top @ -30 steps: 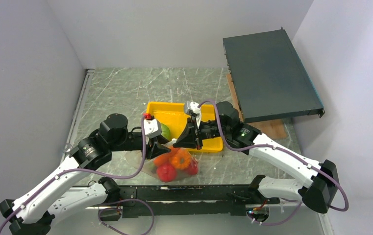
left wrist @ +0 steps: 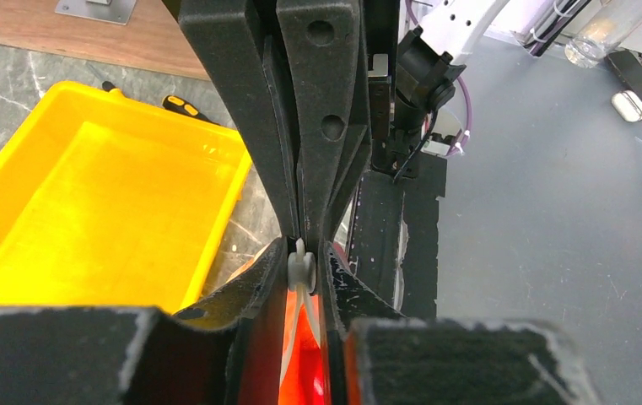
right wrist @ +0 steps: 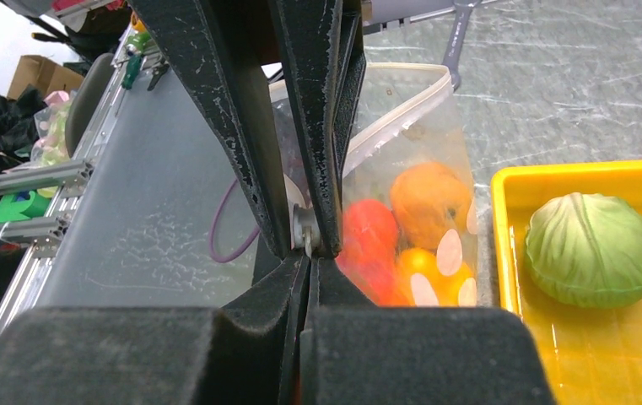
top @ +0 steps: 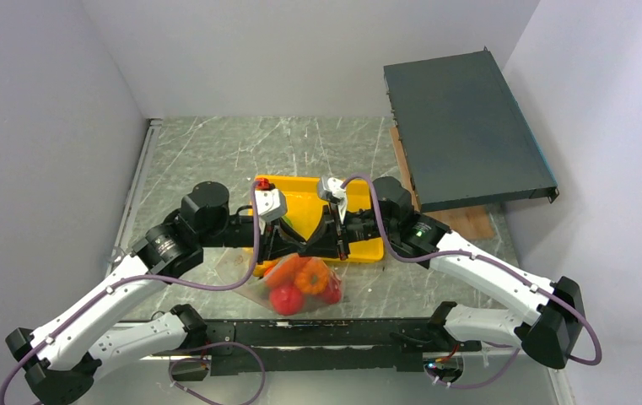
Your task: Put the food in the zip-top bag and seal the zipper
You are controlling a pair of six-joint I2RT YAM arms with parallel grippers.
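Observation:
In the top view the clear zip bag [top: 254,288] lies at the table's front, with orange and red foods [top: 299,278] inside. My right gripper is shut on its zip edge, a thin pale strip running into the fingertips. Facing it tip to tip, my left gripper is part open. Its fingers stand on either side of a small whitish slider [left wrist: 301,272] on the zip, very close to it; whether both touch is unclear. Beyond the grippers, the right wrist view shows the bag's white zip strip [right wrist: 401,114] along its upper edge.
Behind the bag stands a yellow bin [top: 374,251], with a green cabbage [right wrist: 594,250] in it. A dark raised panel [top: 469,126] fills the right rear. The two arms meet nose to nose with little room between; the left rear table is clear.
My left gripper has moved rightward and slightly back, up against the right gripper's tips, covering the white piece that showed between them. The right arm and the food stay put.

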